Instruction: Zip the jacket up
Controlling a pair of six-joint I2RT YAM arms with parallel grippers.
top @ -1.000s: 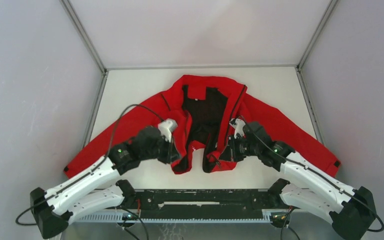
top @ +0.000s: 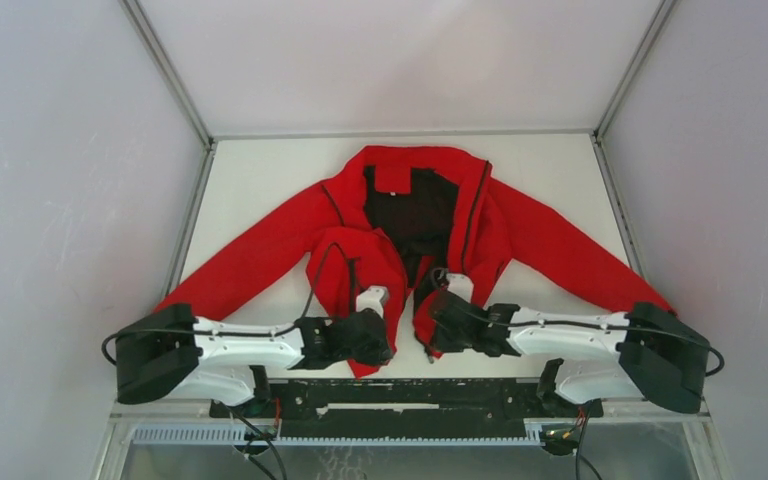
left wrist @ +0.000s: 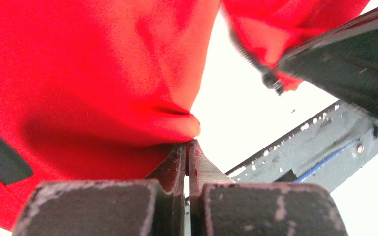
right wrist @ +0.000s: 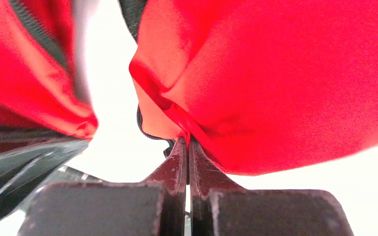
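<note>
The red jacket [top: 435, 157] lies open on the white table, collar at the far side, black lining showing between its front panels. At the lower hem of the left panel, my left gripper is shut on a fold of red cloth. My right gripper is shut as well, a red fold of the right panel's hem between its tips. Just left of those tips, a black zipper end [right wrist: 168, 146] pokes out from the right panel. In the left wrist view, a dark zipper strip [left wrist: 246, 53] borders the right panel. A gap separates the panels' hems.
A dark metal rail [top: 280, 398] runs along the table's near edge, close to both grippers. Sleeves [top: 250, 250] spread out to both sides. Bare white table [top: 260, 165] shows behind the shoulders.
Both arms have come toward the near edge and inward, drawing the lower front panels nearer and closer together. Over the last second the grippers have moved slightly closer together.
</note>
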